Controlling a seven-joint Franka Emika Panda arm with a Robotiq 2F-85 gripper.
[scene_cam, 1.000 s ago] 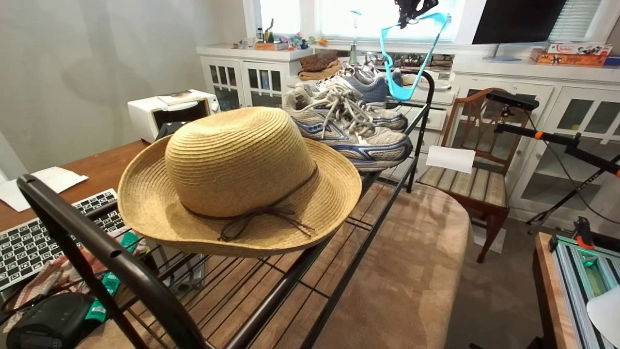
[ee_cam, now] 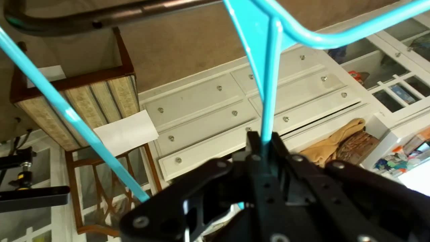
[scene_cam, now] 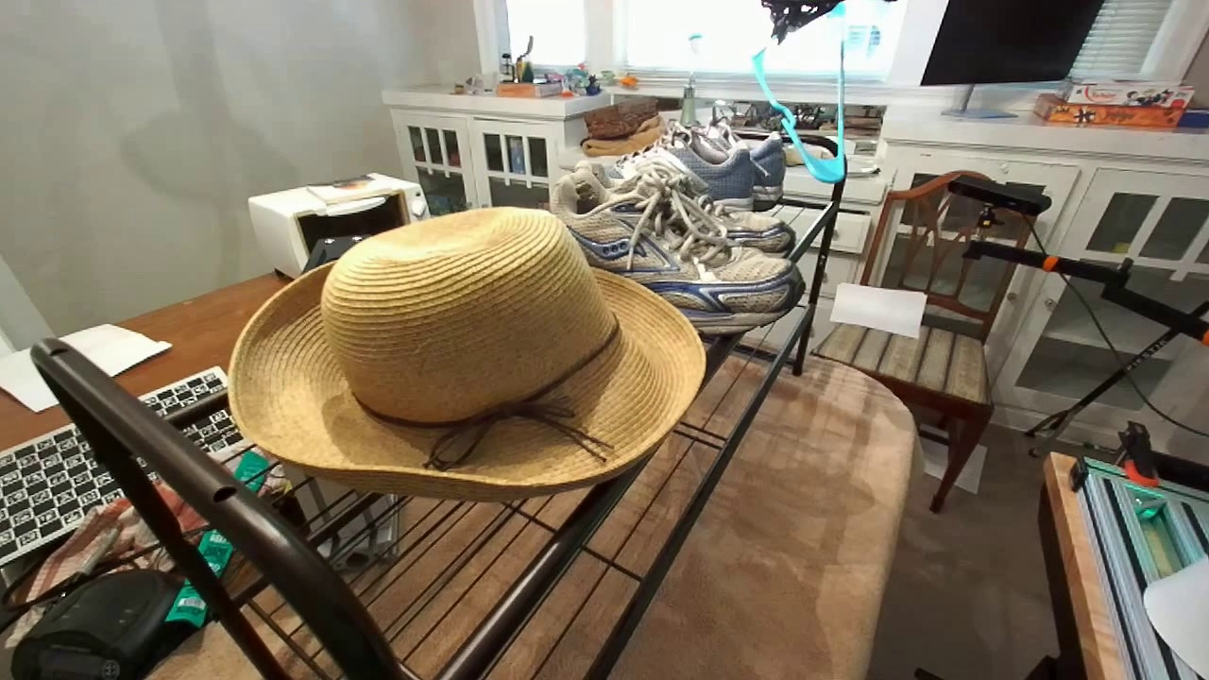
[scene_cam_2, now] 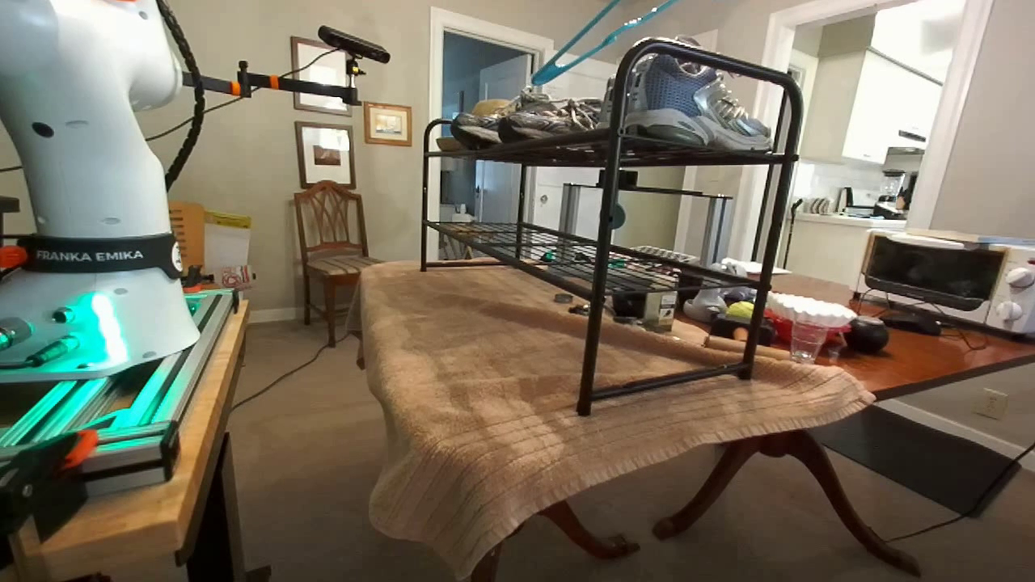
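My gripper is shut on a turquoise plastic hanger, whose thin bar runs up from between the fingertips in the wrist view. In exterior view 1 the hanger dangles near the rack's far end, with the dark gripper at the top edge of the picture. Exterior view 2 has only the lower part of the hanger, above the top shelf and clear of the shoes below; the gripper is out of that frame. A black metal shoe rack stands on a towel-covered table.
A straw hat, beige sneakers and blue-grey sneakers fill much of the top shelf. The rack's tubular end frame crosses the wrist view. A wooden chair stands beyond the table. The towel's near side is bare.
In exterior view 1 the gripper has risen, and now sits partly out of the picture. The hanger has turned and its lower corner has shifted right, over the rack's far end.
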